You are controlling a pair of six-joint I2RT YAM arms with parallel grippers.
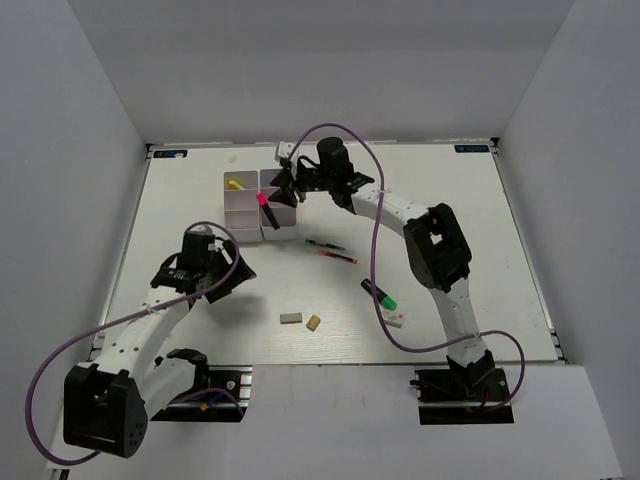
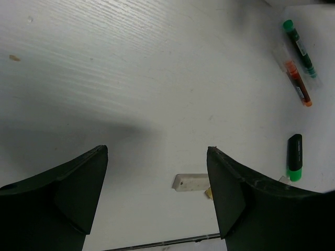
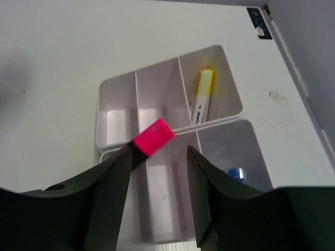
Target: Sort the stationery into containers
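Observation:
A pink-capped black marker [image 1: 269, 211] hangs over the right bin [image 1: 284, 234], tilted and blurred in the right wrist view. Around it my right gripper is open, the pink end [image 3: 154, 137] showing past the gap and the fingers apart from it. The left bin [image 1: 243, 236] stands alongside, holding a yellow marker [image 3: 203, 96] in its far compartment. Something blue [image 3: 236, 173] lies in the right bin's far compartment. Over bare table at the left, my left gripper is open and empty.
On the table lie a green pen [image 1: 325, 245], a red-orange pen [image 1: 338, 257], a black marker with green cap [image 1: 379, 294], a whitish block [image 1: 394, 320], a grey block [image 1: 290, 318] and a tan block [image 1: 313, 323]. The table's right side is clear.

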